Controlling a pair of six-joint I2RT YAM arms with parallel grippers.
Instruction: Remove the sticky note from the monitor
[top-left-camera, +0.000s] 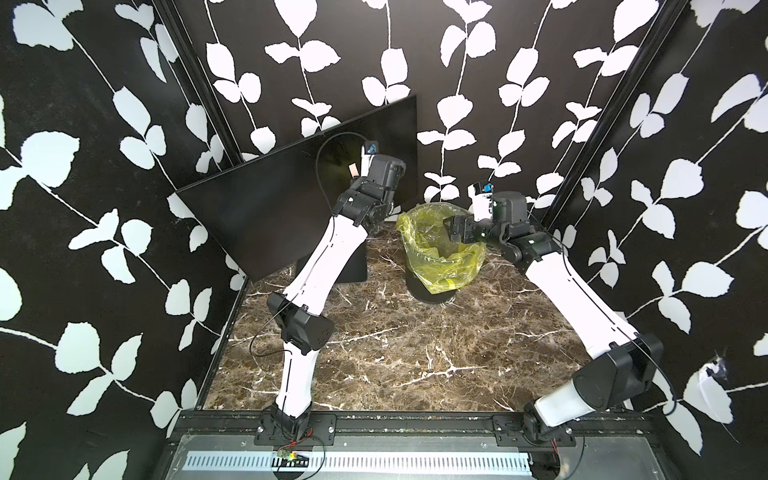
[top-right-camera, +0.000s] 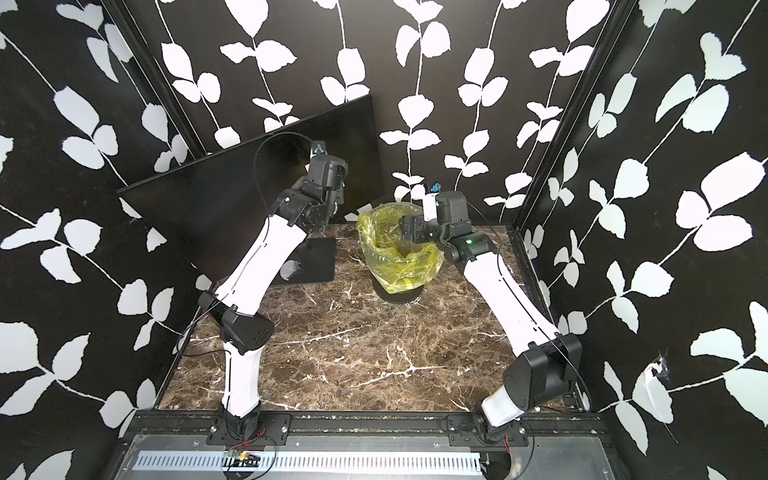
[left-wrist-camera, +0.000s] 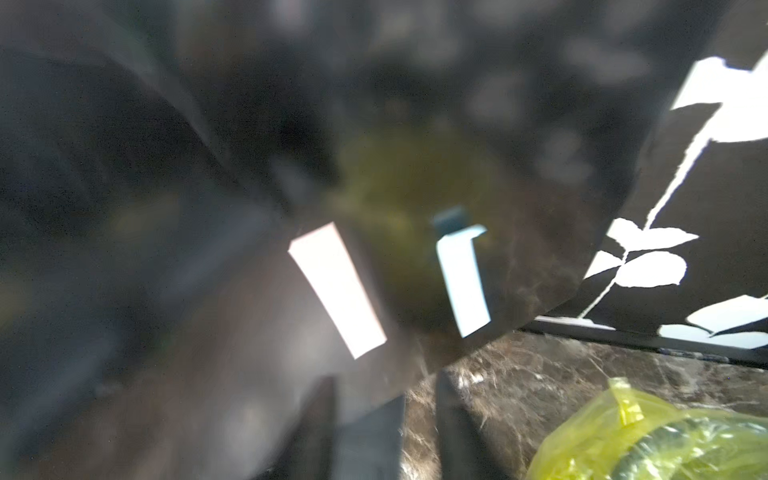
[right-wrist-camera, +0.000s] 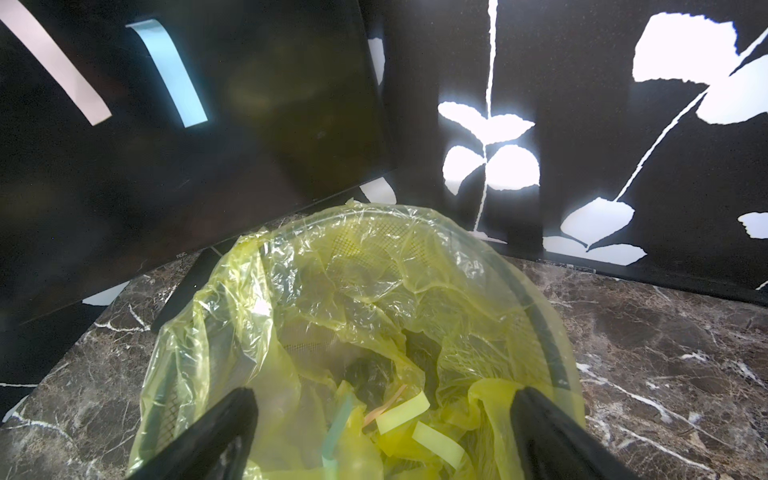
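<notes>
Two strips of sticky note cling to the monitor (top-left-camera: 256, 208): a pink one (left-wrist-camera: 336, 288) and a light blue one (left-wrist-camera: 462, 284), both clear in the left wrist view. My left gripper faces the screen just below them, open, with nothing seen between its fingers. My right gripper is open over the bin (right-wrist-camera: 296, 248) lined with a yellow bag. Several paper strips, green, blue and orange, lie inside the bag.
The monitor stands angled at the back left on a black base. The front of the marble table (top-left-camera: 416, 360) is clear. Patterned walls enclose the back and both sides.
</notes>
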